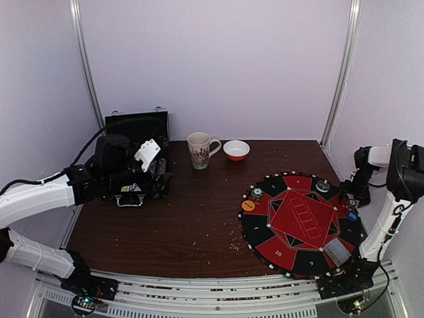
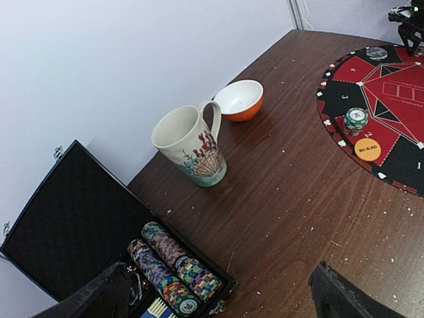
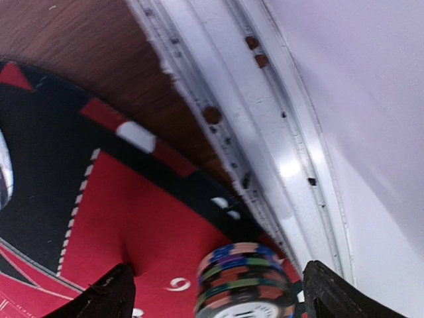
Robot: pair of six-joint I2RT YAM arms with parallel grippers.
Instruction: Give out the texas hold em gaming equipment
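In the right wrist view, a stack of coloured chips [image 3: 244, 278] stands on the playing mat [image 3: 142, 225]. It lies between the spread fingers of my right gripper, closer to the right finger, with a gap on the left. From above, that gripper [image 1: 352, 196] is low at the mat's right edge. My left gripper is open and empty over the black chip case [image 2: 79, 225], where rows of chips [image 2: 173, 265] lie. Another chip stack [image 2: 356, 120] and an orange big blind disc [image 2: 367, 150] rest on the mat's left side.
A mug [image 1: 201, 151] and a white-and-orange bowl [image 1: 236, 150] stand at the back. A blue disc [image 1: 353, 216], a clear round piece [image 1: 322, 186] and a card deck [image 1: 338, 252] lie on the mat. Bare table separates case and mat.
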